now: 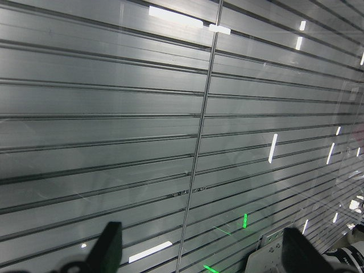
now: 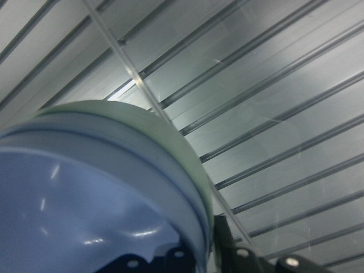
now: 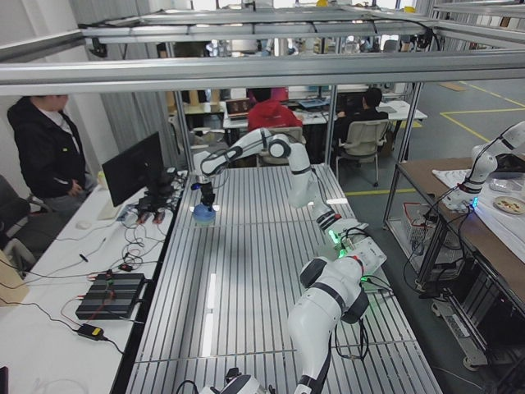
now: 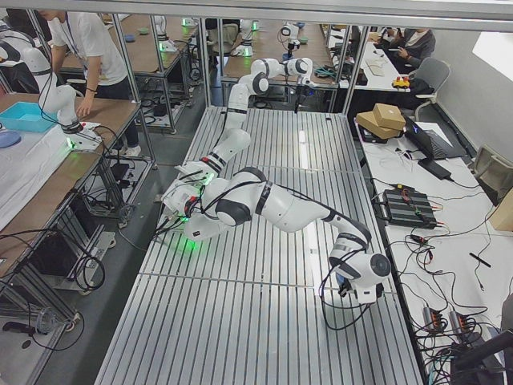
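Observation:
A stack of bowls (image 2: 85, 205), two blue ones inside a pale green one, fills the lower left of the right wrist view. My right gripper is shut on its rim. In the camera left view this bowl stack (image 3: 203, 217) hangs from that gripper at the far left of the slatted table. My left gripper points down at bare slats in its wrist view, its dark blurred fingertips wide apart with nothing between them. In the camera left view it is mostly cut off at the bottom edge.
The slatted metal table (image 3: 238, 287) is otherwise clear in its middle. Both arm bases sit along one side. A white desk (image 3: 49, 361) with monitor, cables and black boxes runs beside the other, where a person (image 3: 49, 156) stands. Frame posts and beams surround the table.

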